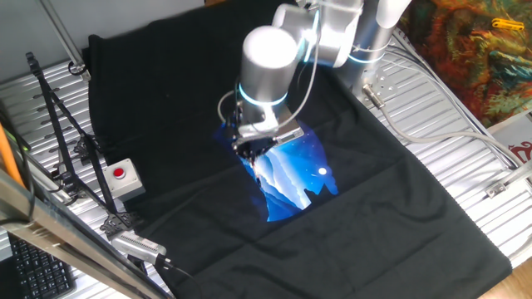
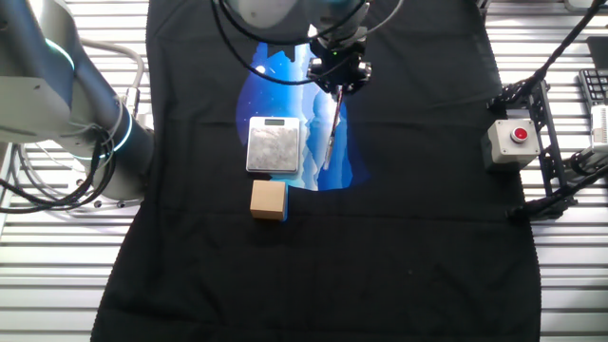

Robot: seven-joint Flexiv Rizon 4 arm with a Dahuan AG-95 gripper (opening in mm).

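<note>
My gripper hangs over the blue printed sheet, at its right side in exterior view 2. It appears shut on a slim tool with a reddish upper part and a pale lower end, pointing down. The fingers are small and dark here. A silver scale with a small display lies on the sheet, left of the tool and apart from it. Just in front of the scale sits a brown box with a blue side. In exterior view 1 the arm covers much of this area, and the gripper shows only as a dark cluster.
A black cloth covers the table, broadly clear in front and to the right. A grey box with a red button and a black frame stand at the right edge. Cables loop loosely around the arm.
</note>
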